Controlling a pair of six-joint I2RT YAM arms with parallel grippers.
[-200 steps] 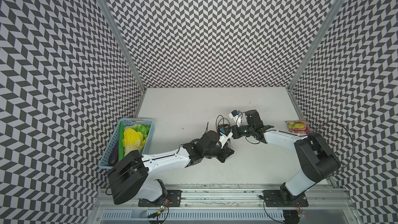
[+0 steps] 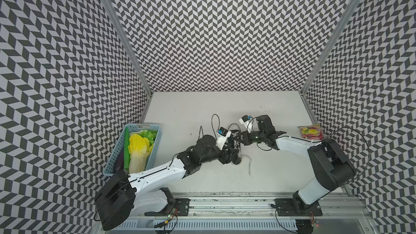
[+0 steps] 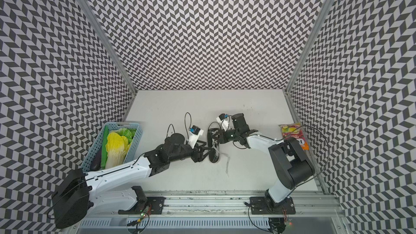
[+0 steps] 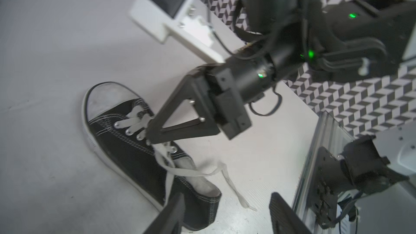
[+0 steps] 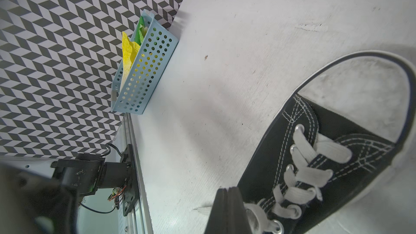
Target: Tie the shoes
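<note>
A black canvas shoe (image 4: pixel 125 156) with white toe and laces (image 4: pixel 199 173) lies mid-table, loose lace ends trailing over heel and table. My right gripper is shut at the laced part, fingertips on the laces; whether lace is pinched between them is hidden. My left gripper is open over the shoe's heel end, its fingers apart at the bottom of the left wrist view, nothing visible between them.
A blue basket (image 2: pixel 156 140) of vegetables stands at the left edge of the table (image 2: pixel 186 108). A food package (image 2: pixel 310 132) is at the right edge. The back of the table is clear.
Compared with about a second ago, my left arm has moved to the left, uncovering more of the shoe. The right arm has stayed in place.
</note>
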